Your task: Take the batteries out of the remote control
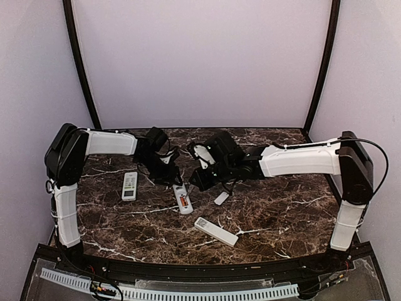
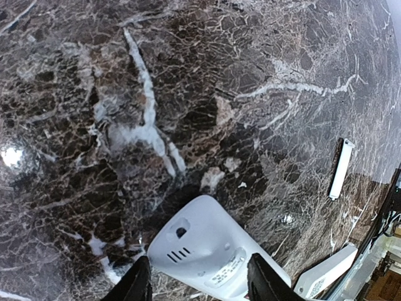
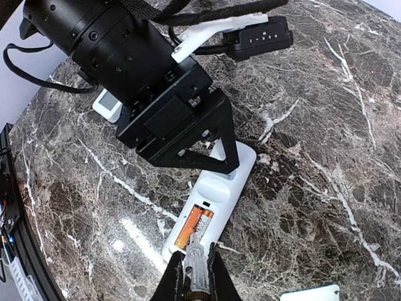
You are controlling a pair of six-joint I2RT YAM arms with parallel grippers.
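The white remote control (image 3: 213, 188) lies back up with its battery bay uncovered; in the top view this remote (image 1: 182, 199) is at mid-table. An orange battery (image 3: 187, 228) shows in the bay, with a second battery (image 3: 202, 224) beside it. My left gripper is part open, its fingers on either side of the remote's far end; whether they touch it I cannot tell. My right gripper is shut on a slim grey pointed tool (image 3: 197, 257), whose tip reaches the batteries' near end.
Another remote (image 1: 129, 186) lies face up at the left. A long white remote (image 1: 216, 231) rests in front, and a small white piece (image 1: 222, 198) is to the right. The front left of the marbled table (image 1: 113, 232) is clear.
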